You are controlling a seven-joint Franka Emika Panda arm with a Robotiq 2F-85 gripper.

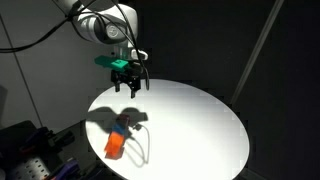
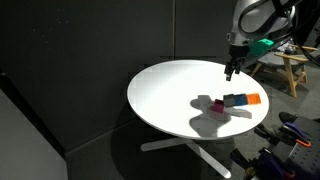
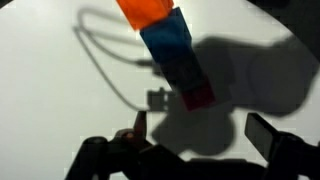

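Note:
My gripper stands open above the white round table, with nothing between its fingers. Below it, in the wrist view, several blocks lie in a slanting row: an orange block, a blue one, a dark one and a red one. The row is off its upright, the orange end pointing away from under the hand. From the side, the orange block is rightmost and the red one leftmost. I cannot tell whether the row is still tipping or at rest.
The white tabletop is bare to the right of the blocks. A thin cord-like shadow loops across the table in the wrist view. A wooden chair stands behind the arm, off the table.

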